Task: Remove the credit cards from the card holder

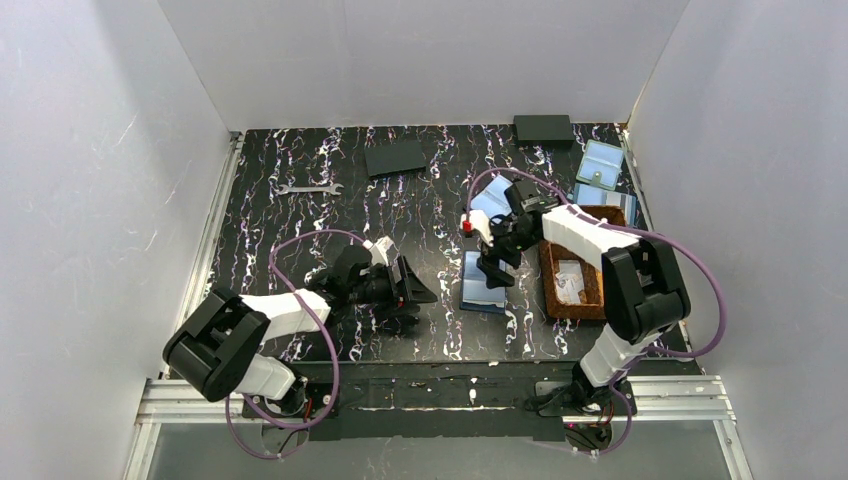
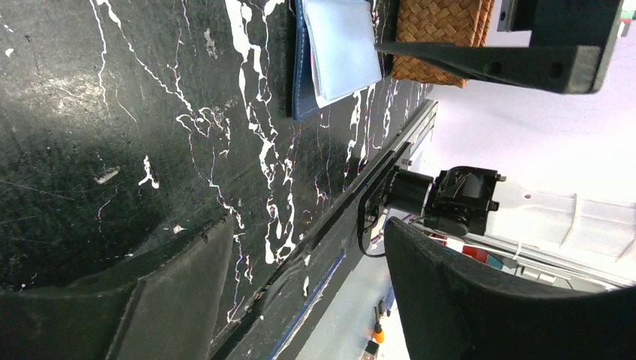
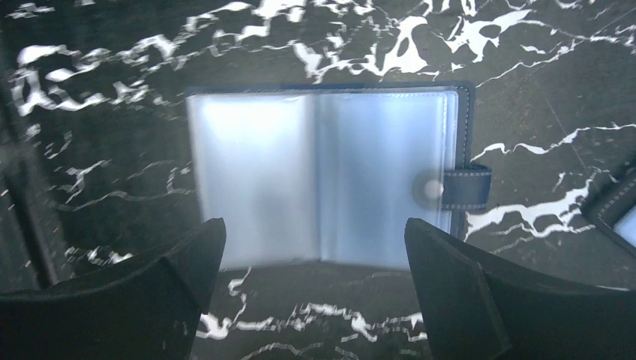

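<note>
An open navy card holder with clear sleeves lies near the table's front centre; in the right wrist view it fills the middle, its snap strap at the right. My right gripper hovers over it, open with nothing between its fingers. My left gripper is to its left, part open and empty; in the left wrist view the holder lies ahead of its fingers. Whether cards are in the sleeves I cannot tell.
A woven divided box with clear items stands at right. More card holders lie behind it and at back centre. Two dark slabs and a wrench lie at the back. The left middle of the table is clear.
</note>
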